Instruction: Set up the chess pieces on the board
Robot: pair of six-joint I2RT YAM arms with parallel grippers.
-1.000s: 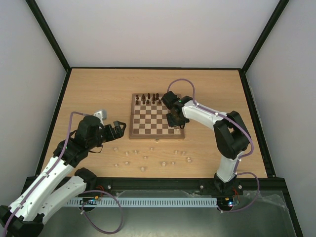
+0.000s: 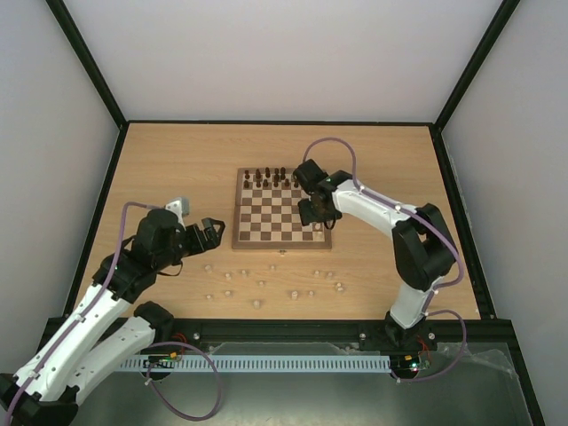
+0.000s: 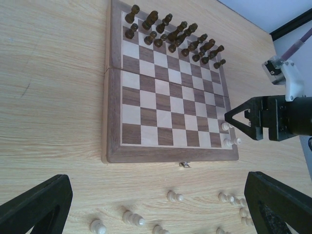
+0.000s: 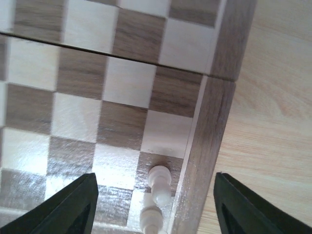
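Observation:
The wooden chessboard point(image 2: 283, 245) lies on the table, dark pieces point(image 3: 174, 36) filling its two far rows. A white pawn point(image 4: 160, 184) stands upright on a dark square by the board's right border. Just behind it towards the near edge is another white piece point(image 4: 150, 220), partly cut off by the frame. Above them my right gripper is open, its fingers point(image 4: 73, 202) spread well apart and clear of the pawn. Left of the board my left gripper point(image 2: 214, 232) hangs open and empty; its fingers point(image 3: 39, 207) frame the table in its wrist view.
Several loose white pieces point(image 2: 295, 294) are scattered on the table in front of the board, some seen between the left fingers. A small metal clasp point(image 3: 185, 165) sticks out of the near edge. The board's middle rows are empty.
The right gripper has moved slightly away from the white pawn, which stands on its square. The left arm looks still.

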